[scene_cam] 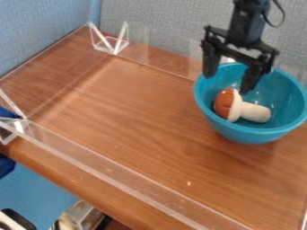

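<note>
My black gripper (pixel 229 70) hangs open over the left rear part of a blue bowl (pixel 249 131) at the right of the wooden table. In the bowl lies a toy mushroom (pixel 249 110), on its side, with an orange-red cap to the left and a pale stem to the right. The fingertips are above the mushroom, with nothing seen between them.
The wooden tabletop (pixel 120 126) is clear left of the bowl. Clear plastic walls edge it, with white corner brackets (pixel 109 40) at back and left. A grey padded wall stands behind.
</note>
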